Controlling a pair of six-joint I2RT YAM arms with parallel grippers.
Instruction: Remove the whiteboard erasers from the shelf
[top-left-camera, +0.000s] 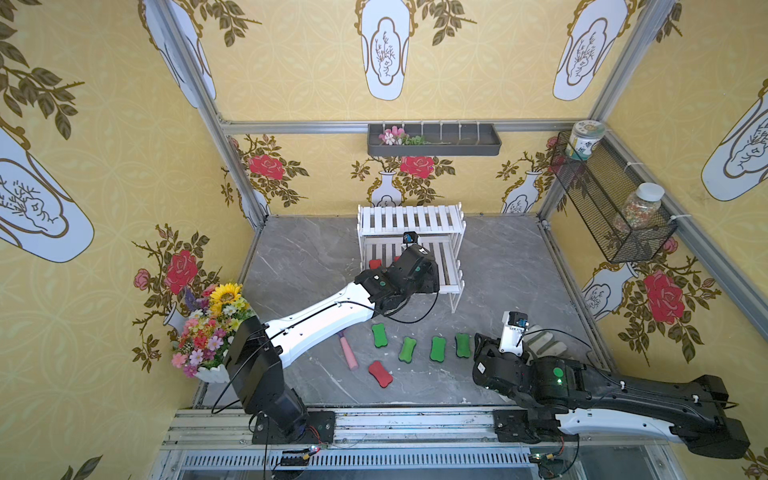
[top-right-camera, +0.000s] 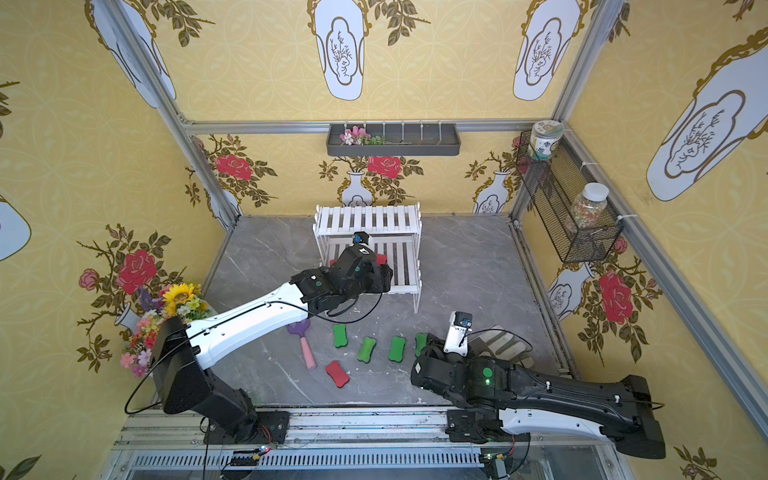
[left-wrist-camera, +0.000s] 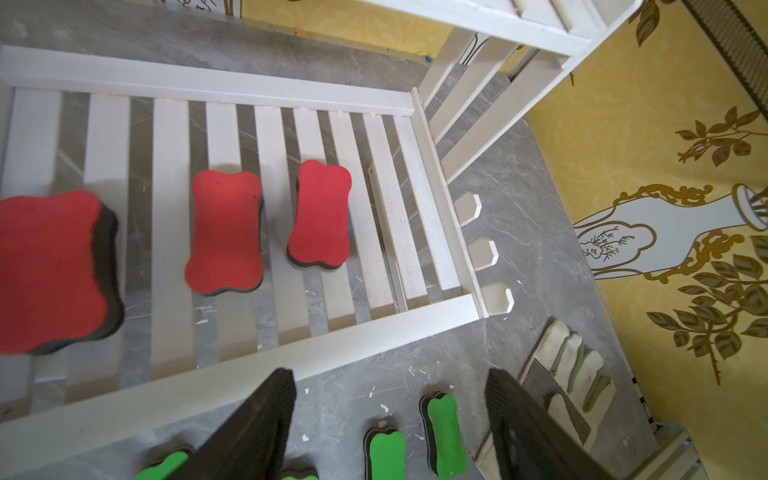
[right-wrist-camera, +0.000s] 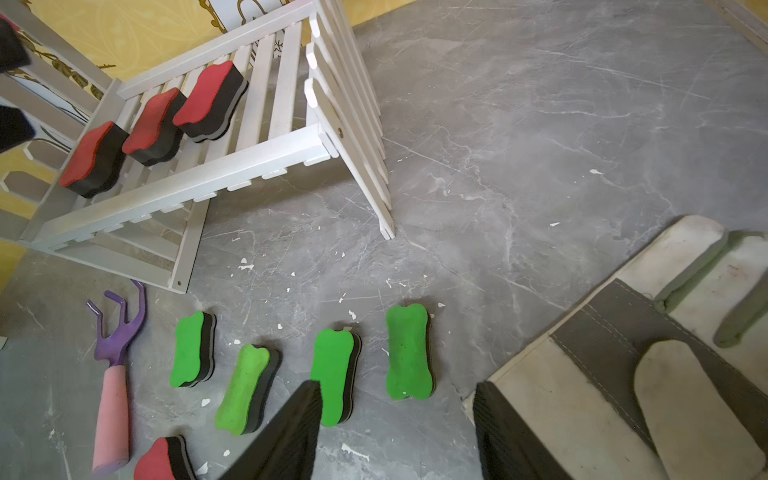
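Three red erasers (left-wrist-camera: 226, 232) lie on the lower slatted level of the white shelf (left-wrist-camera: 240, 376). My left gripper is open above that level, nothing between its fingers, and hides part of the erasers in both top views. My right gripper is open over the table at the front right, nothing held. Four green erasers (right-wrist-camera: 408, 348) lie in a row on the table in front of the shelf, with another red eraser (top-right-camera: 337, 373) nearer the front edge.
A purple-and-pink garden fork (right-wrist-camera: 112, 400) lies left of the green erasers. Gloves (right-wrist-camera: 600, 376) lie at the right, flowers (top-left-camera: 212, 336) at the left. A wire basket (top-left-camera: 600, 208) with jars hangs on the right wall. The table beside the shelf is clear.
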